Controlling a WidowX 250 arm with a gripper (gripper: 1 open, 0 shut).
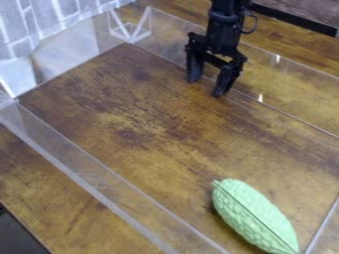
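Note:
My black gripper (pixel 208 71) hangs at the top middle of the camera view, low near the back of the clear-walled enclosure, its two fingers apart with nothing visible between them. A pale green, ridged, elongated object (pixel 255 215), like a bitter melon, lies on the wooden surface (pixel 133 129) at the lower right, well away from the gripper.
Clear plastic walls (pixel 79 169) border the work area on the visible sides. A pale draped cloth (pixel 47 25) is beyond the back left corner. The middle and left of the enclosed floor are bare.

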